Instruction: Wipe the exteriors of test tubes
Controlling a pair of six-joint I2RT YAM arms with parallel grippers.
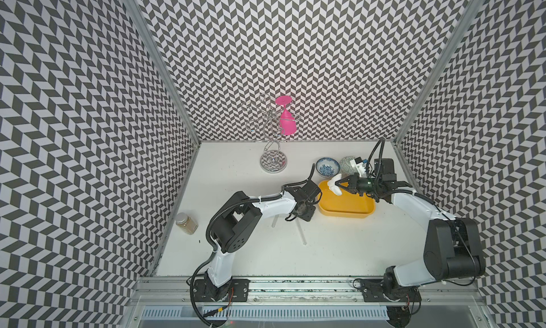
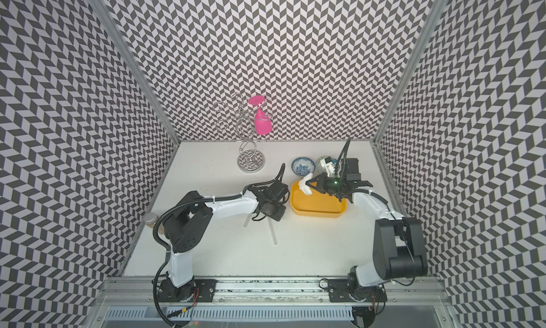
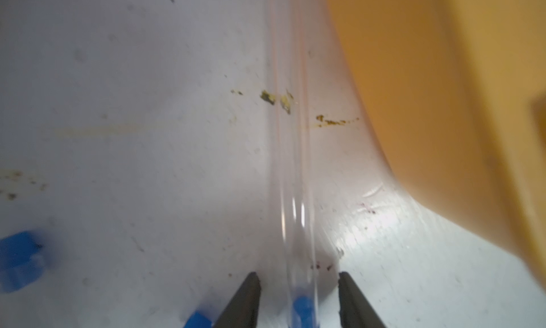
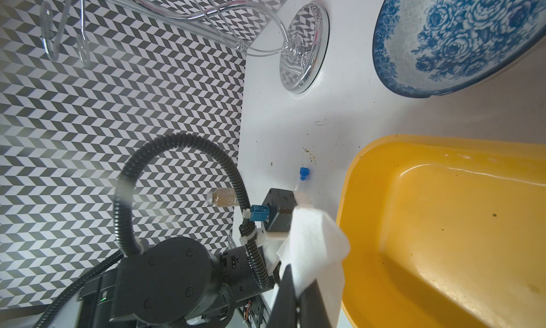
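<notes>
A clear test tube (image 3: 293,174) lies on the table along the yellow tray's left side, its blue cap (image 3: 303,311) at the bottom of the left wrist view. My left gripper is part open, one finger on each side of the tube near that cap, with gaps showing. Two other tubes lie nearby: one tube (image 1: 301,232) and another tube (image 1: 275,220), their upper parts hidden by my left arm in the top left view. My right gripper is shut on a crumpled white cloth (image 4: 315,242), held over the tray's left edge.
The yellow tray (image 1: 344,215) sits just right of the left gripper. Behind it stands a blue-patterned bowl (image 1: 327,167). A metal rack (image 1: 273,162) holds a pink glass (image 1: 287,123). A jar (image 1: 186,223) stands far left. The front table is clear.
</notes>
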